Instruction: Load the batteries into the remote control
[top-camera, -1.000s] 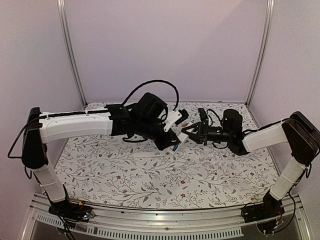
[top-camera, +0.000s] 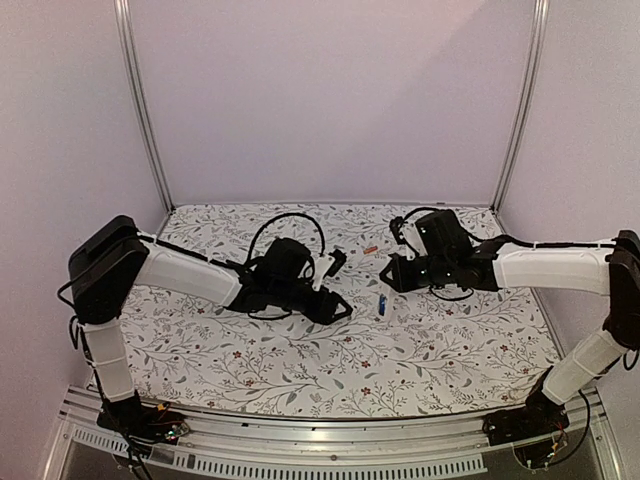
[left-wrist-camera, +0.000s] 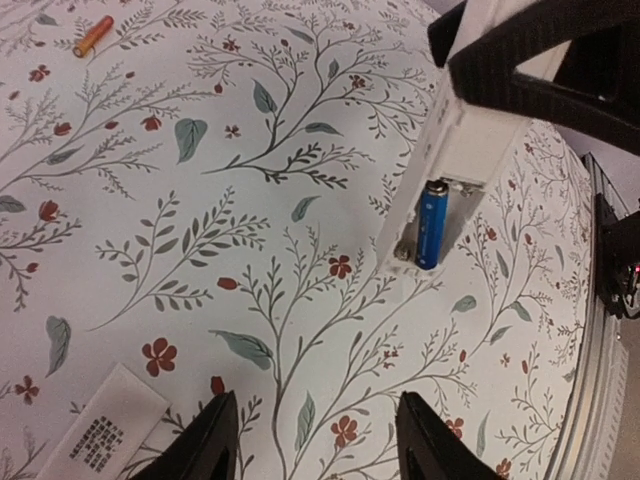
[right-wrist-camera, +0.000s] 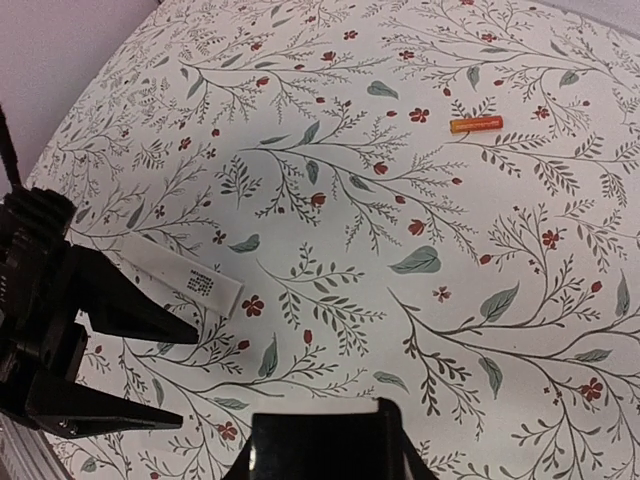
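Note:
My right gripper (top-camera: 390, 275) is shut on the white remote (left-wrist-camera: 480, 140), which hangs above the table with its battery bay showing. A blue battery (left-wrist-camera: 432, 225) sits in that bay, with empty space beside it. Below and left of the remote, my left gripper stands open, its fingers apart and empty. An orange battery (right-wrist-camera: 476, 124) lies on the table further back. A white piece with a printed patch (right-wrist-camera: 182, 272), likely the cover, lies flat near the left gripper; in the right wrist view it is beside the left gripper's black fingers.
The table (top-camera: 250, 370) has a floral surface with free room at the front and back. Walls (top-camera: 80, 150) enclose the sides and back, and a metal rail runs along the front edge.
My left gripper has moved down and left, away from the remote. My right gripper has moved slightly right, swinging the remote more upright in the top view.

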